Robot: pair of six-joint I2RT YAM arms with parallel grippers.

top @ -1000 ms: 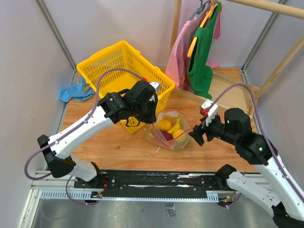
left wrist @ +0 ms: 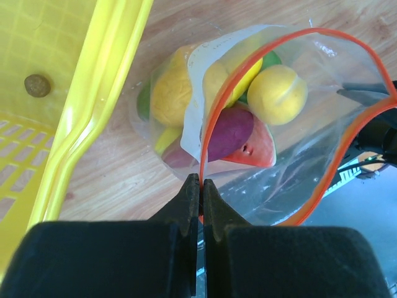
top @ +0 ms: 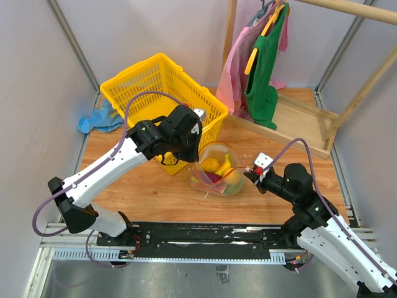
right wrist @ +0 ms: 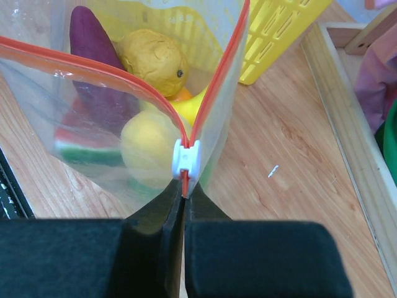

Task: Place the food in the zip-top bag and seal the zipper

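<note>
The clear zip top bag [top: 205, 185] stands open-mouthed on the table between my arms, its orange-red zipper rim spread wide. Inside are a purple eggplant [left wrist: 231, 133], a watermelon slice [left wrist: 255, 149], a pale yellow round fruit [left wrist: 277, 94], a larger yellow fruit [right wrist: 153, 62] and a banana [top: 225, 166]. My left gripper is shut on the rim's left end. At the other end, a white zipper slider [right wrist: 186, 159] sits where the two rim sides meet. Just below the slider, my right gripper is shut on the end of the rim.
A yellow basket [top: 144, 76] stands behind the bag at the left, with a small brown round item [left wrist: 37, 85] in it. Clothes hang on a wooden rack [top: 304, 121] at the back right. A blue cloth [top: 102, 118] lies far left. The table's front is clear.
The right arm has come down and its gripper has shut at the bag's right corner. The left arm has stayed nearly still.
</note>
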